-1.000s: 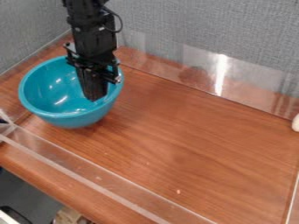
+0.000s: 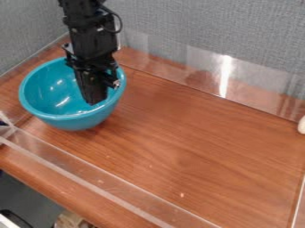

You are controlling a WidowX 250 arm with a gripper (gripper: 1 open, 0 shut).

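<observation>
A turquoise bowl point(image 2: 50, 102) sits on the wooden table at the left. The black gripper point(image 2: 93, 87) points down into the bowl at its right side, its lower part over the inside. Its fingertips are small and dark against the bowl, and nothing is seen held between them. Whatever lies at the bottom of the bowl behind the gripper is hidden.
The wooden table point(image 2: 202, 160) is clear to the middle and right. A clear strip runs along its edges. A small white object point(image 2: 300, 125) is at the far right edge. Grey walls stand behind.
The arm has shifted slightly at the bowl's right side over the last second. The bowl stays in about the same place.
</observation>
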